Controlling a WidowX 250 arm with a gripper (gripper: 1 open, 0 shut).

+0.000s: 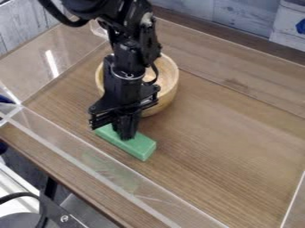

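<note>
A green rectangular block [135, 147] lies on the wooden table near its left front. My black gripper [116, 122] is lowered over the block's far end, its fingertips at or just above it; it looks shut, and whether it touches the block is unclear. A tan round bowl [165, 89] sits behind the gripper, partly hidden by it.
The wooden table [226, 134] is clear to the right. A clear strip runs along the front left edge. A white object [287, 31] stands beyond the back right corner, and cables and white hardware sit off the table at lower left.
</note>
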